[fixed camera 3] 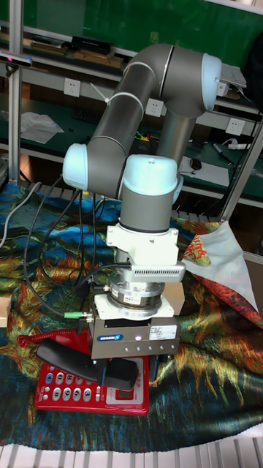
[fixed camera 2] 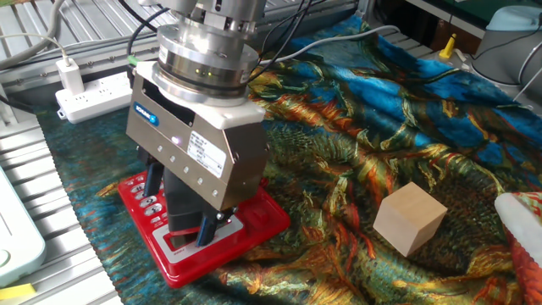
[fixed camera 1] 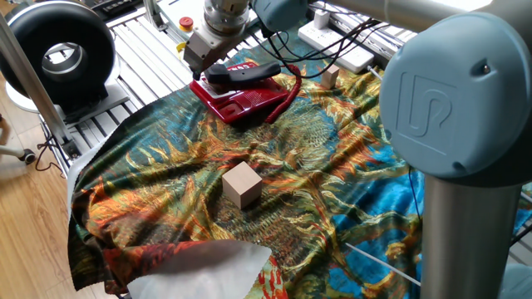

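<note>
A red desk phone (fixed camera 2: 254, 226) with a black handset (fixed camera 1: 253, 75) lies on the patterned cloth. In exterior view 2 my gripper (fixed camera 2: 179, 203) points down over the phone, its fingers (fixed camera 2: 206, 227) spread on either side of the handset near one end. The fingers look open, and a gap shows between the handset's end and the right-hand finger (fixed camera 3: 153, 368) in exterior view 3. Contact with the handset cannot be made out. In exterior view 1 the gripper's fingertips are largely hidden. A wooden cube (fixed camera 1: 242, 184) rests on the cloth, apart from the gripper.
A smaller wooden block (fixed camera 1: 330, 76) stands near the white power strip (fixed camera 1: 337, 43). The phone's coiled red cord (fixed camera 1: 290, 95) runs beside it. Wrinkled cloth (fixed camera 1: 166, 166) covers the table, with one corner folded over. Black cables hang by the arm.
</note>
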